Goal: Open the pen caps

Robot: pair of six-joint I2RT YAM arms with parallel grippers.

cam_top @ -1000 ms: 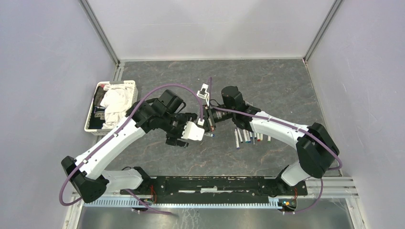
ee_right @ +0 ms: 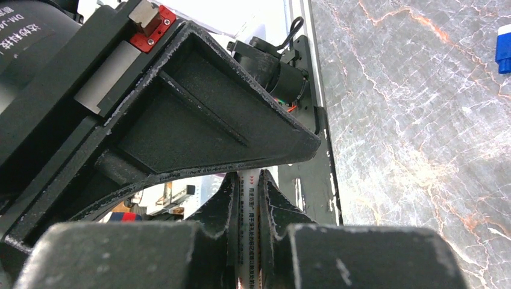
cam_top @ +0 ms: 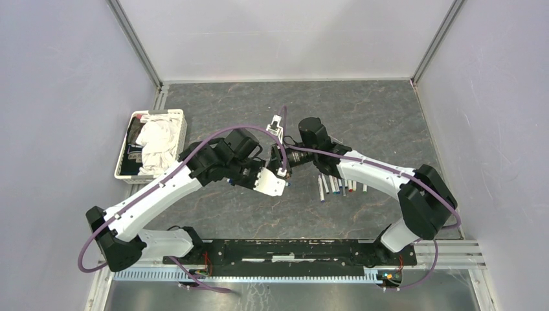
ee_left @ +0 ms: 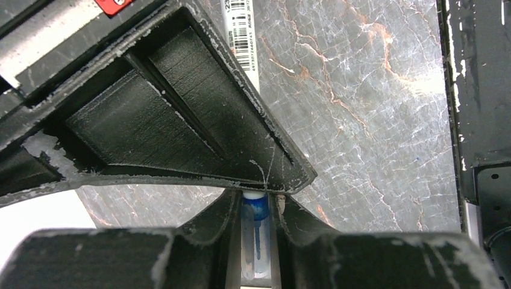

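In the left wrist view a white marker with a barcode [ee_left: 241, 45] runs down behind the black gripper body. Its blue and clear end [ee_left: 257, 211] shows between the fingers of my left gripper, which are closed around it. Over in the right wrist view, my right gripper is shut on a white, printed marker barrel [ee_right: 249, 205]. From above, both grippers meet near mid-table and hide most of that marker. Another marker's blue end [ee_right: 504, 54] lies on the table, mostly covered by the left arm from above.
Several capped markers [cam_top: 335, 184] lie side by side under the right forearm. At the left stands a white basket [cam_top: 183, 133] with cloth and dark items. The rear of the grey table [cam_top: 220, 103] and its front middle are clear.
My left gripper has shifted right and slightly toward the front, overlapping the right gripper more. It now covers more of the blue-ended marker on the table. The right arm stays almost still.
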